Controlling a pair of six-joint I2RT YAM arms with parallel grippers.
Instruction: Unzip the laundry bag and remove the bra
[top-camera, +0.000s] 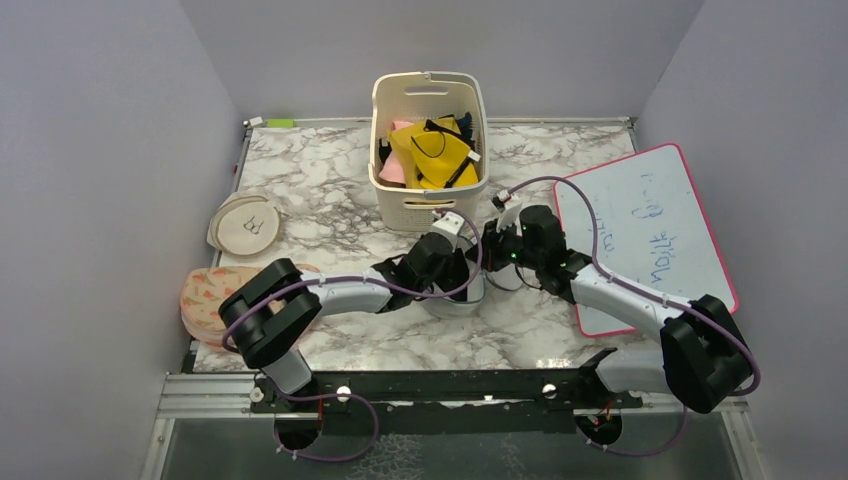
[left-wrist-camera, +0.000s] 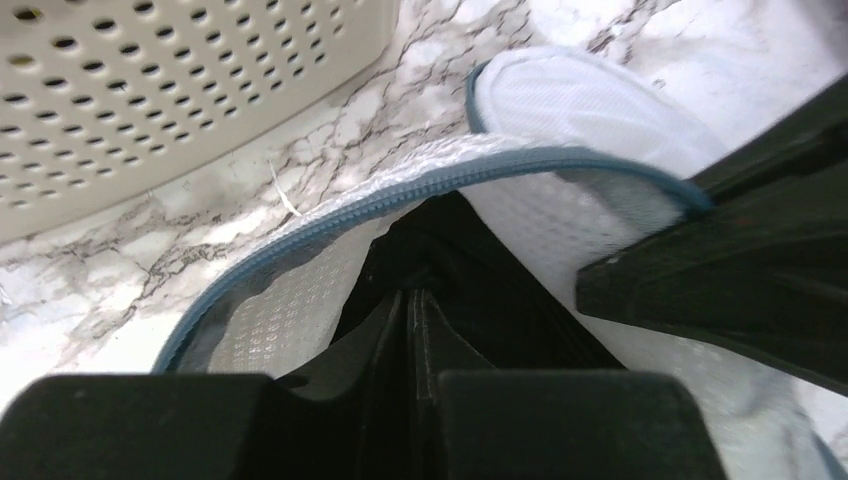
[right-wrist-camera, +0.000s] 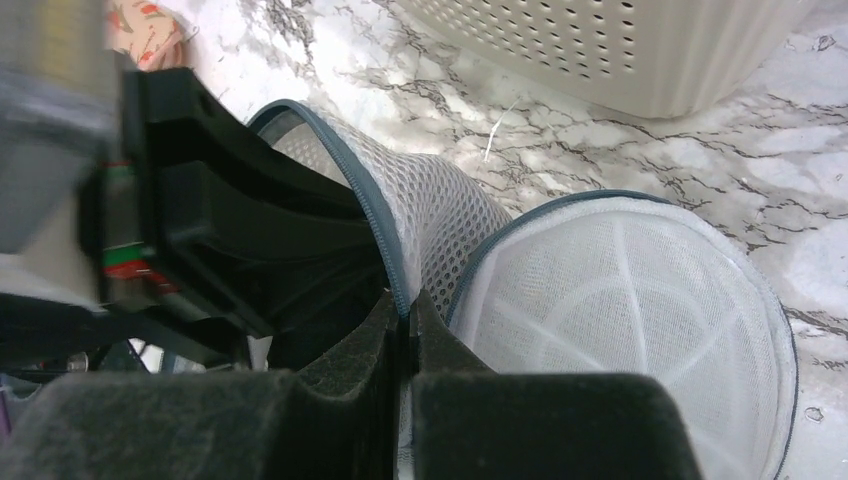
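Observation:
The grey mesh laundry bag (top-camera: 450, 305) lies unzipped below the white basket, its flap (right-wrist-camera: 620, 330) folded out. Inside its opening is black fabric (left-wrist-camera: 450, 250), presumably the bra, partly hidden. My left gripper is shut and reaches into the bag over that fabric; whether it pinches any cloth is hidden. My right gripper is shut on the zippered edge (right-wrist-camera: 368, 200) of the bag, just right of the left gripper.
The basket (top-camera: 400, 210) of clothes stands behind the bag. A whiteboard (top-camera: 650, 220) fills the right side; patterned and cream pouches (top-camera: 200, 300) lie at the left.

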